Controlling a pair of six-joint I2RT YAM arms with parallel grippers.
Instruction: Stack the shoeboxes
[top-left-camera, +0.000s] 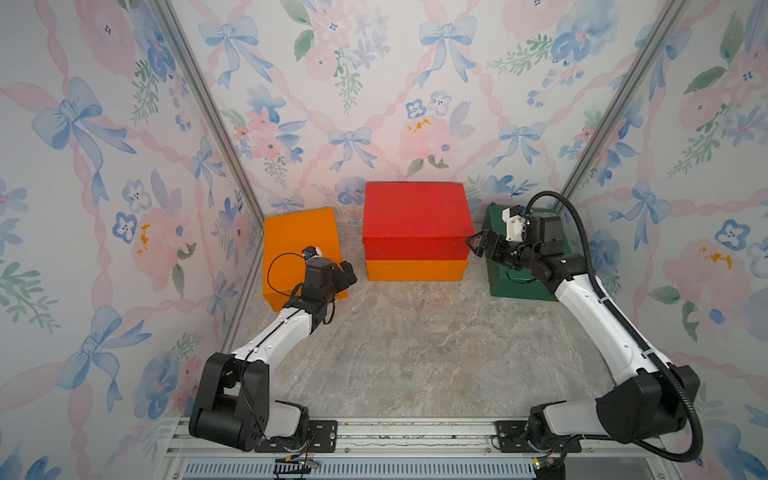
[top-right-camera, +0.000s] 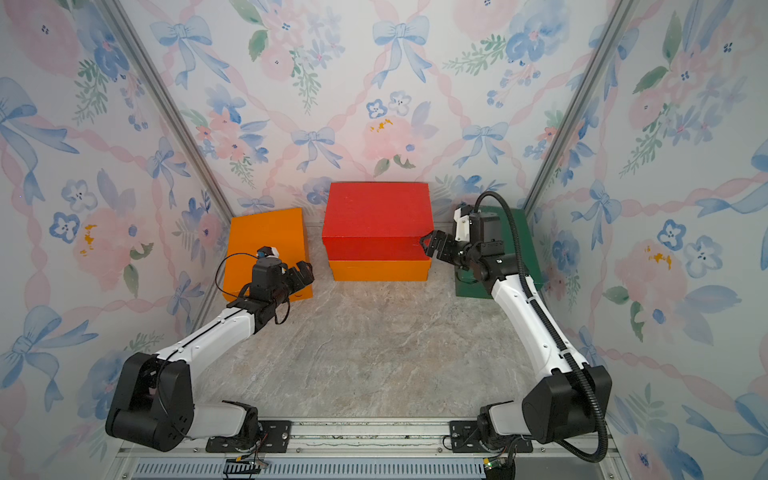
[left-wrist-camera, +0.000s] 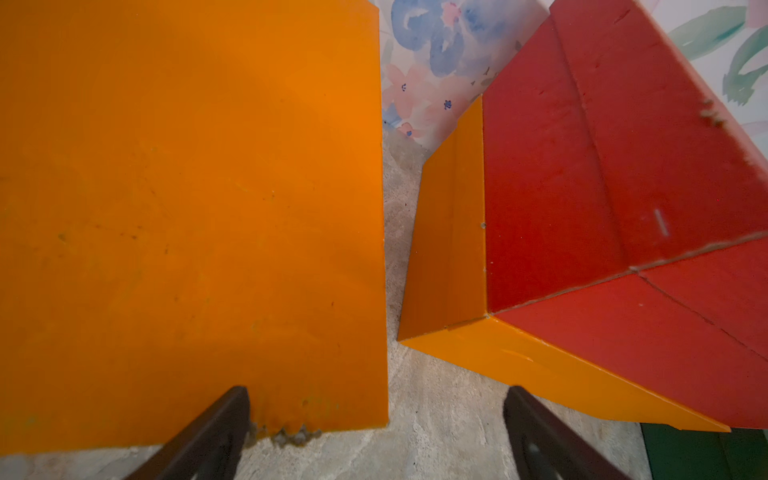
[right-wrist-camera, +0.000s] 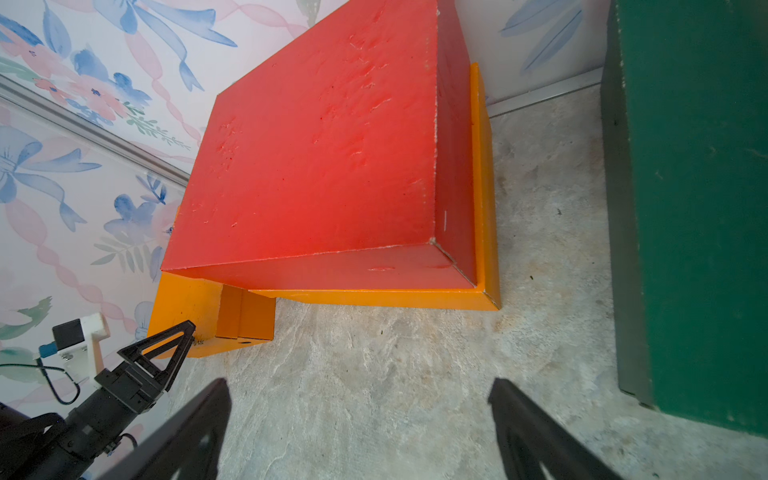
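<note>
A red shoebox (top-left-camera: 416, 212) rests on an orange shoebox (top-left-camera: 416, 270) at the back middle. Seen in the right wrist view, the red box (right-wrist-camera: 320, 160) leaves a narrow strip of the orange one (right-wrist-camera: 486, 200) bare on its right. Another orange shoebox (top-left-camera: 300, 240) is on the floor at the left; my left gripper (top-left-camera: 345, 276) is open near its front right corner, empty. At the right stands a green shoebox (top-left-camera: 520, 284), partly behind my right arm. My right gripper (top-left-camera: 481, 242) is open beside the stack's right side, nothing between its fingers; contact with the red box cannot be told.
Bare grey floor (top-left-camera: 416, 352) lies in front of the boxes. Narrow gaps separate the stack from the boxes on either side. The patterned back wall (top-left-camera: 384, 96) stands close behind, with side walls left and right.
</note>
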